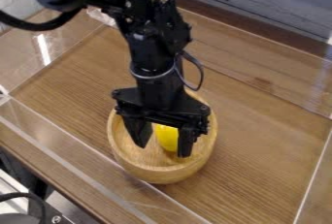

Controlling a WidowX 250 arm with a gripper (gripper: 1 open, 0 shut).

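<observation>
My black gripper (161, 136) reaches down from the top of the camera view into a round wooden bowl (161, 173) at the lower middle. Its two dark fingers stand apart, open, on either side of a yellow object (168, 137) inside the bowl. Part of the yellow object is hidden behind the gripper, and I cannot tell whether the fingers touch it.
The wooden table (259, 170) is clear to the right and left of the bowl. A pale panelled wall (259, 0) runs along the back right. A black cable lies at the lower left corner.
</observation>
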